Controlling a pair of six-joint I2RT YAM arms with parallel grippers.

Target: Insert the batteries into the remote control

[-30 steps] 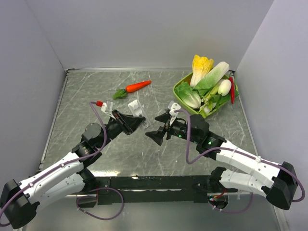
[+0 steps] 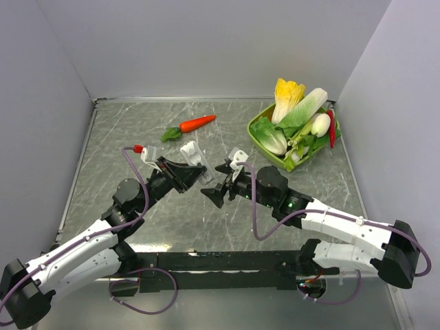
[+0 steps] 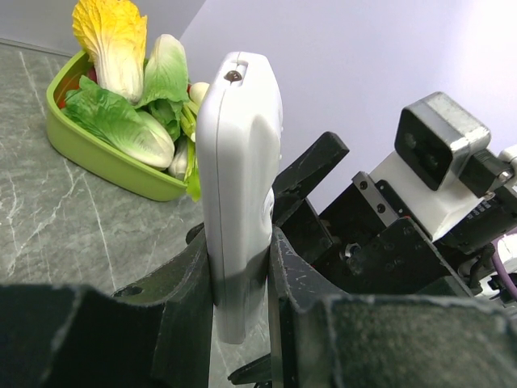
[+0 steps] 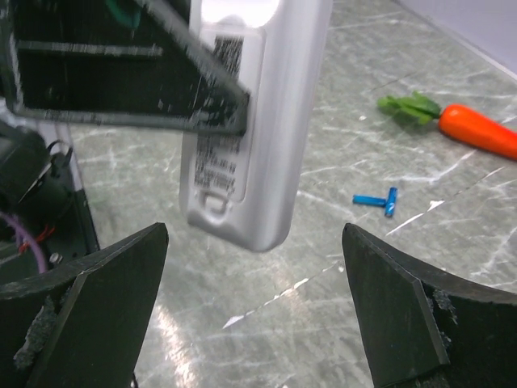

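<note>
My left gripper is shut on the white remote control, held tilted in the air above the table. The left wrist view has the remote standing up between the fingers. In the right wrist view the remote's back shows, with a printed label and a latch on the closed-looking cover. My right gripper is open, its gap empty, just short of the remote's lower end. Two blue batteries lie together on the table beyond it.
An orange carrot lies at the back of the table. A green basket of vegetables stands at the back right. The marble table is bare at the left.
My right gripper has moved left, closer to the remote. The left arm has shifted slightly left, with the remote still in its gripper.
</note>
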